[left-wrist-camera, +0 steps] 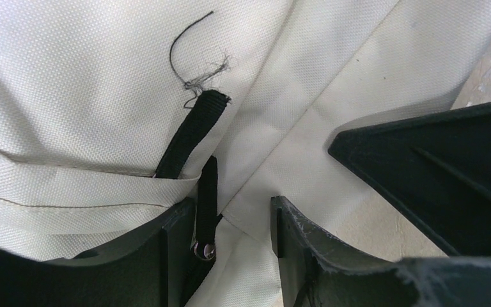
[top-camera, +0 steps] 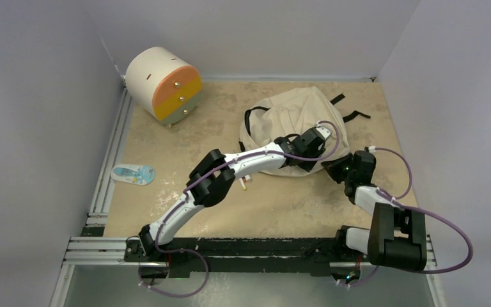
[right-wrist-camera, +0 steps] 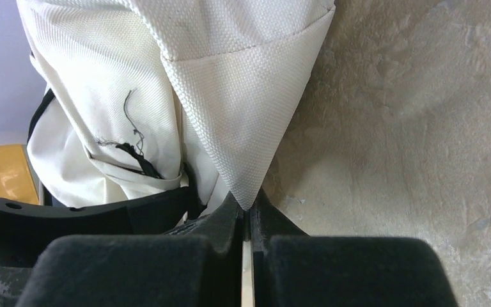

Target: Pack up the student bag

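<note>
A cream cloth bag [top-camera: 292, 110] lies slumped on the table, with black straps. My right gripper is shut on a folded corner of its cloth [right-wrist-camera: 243, 134], which narrows to a point between the fingertips. Over the bag's near side, my left gripper stands open. A black strap [left-wrist-camera: 207, 192] with a metal snap hangs between its fingers, close to the left one. The right gripper's black finger [left-wrist-camera: 435, 166] shows beside it in the left wrist view. What lies inside the bag is hidden.
A striped drawer cabinet [top-camera: 166, 86] stands at the back left. In front of it is a blue-and-white packaged item [top-camera: 133, 174]. A small white and yellow stick [top-camera: 243, 184] lies by the left forearm. Bare tabletop shows at left and front.
</note>
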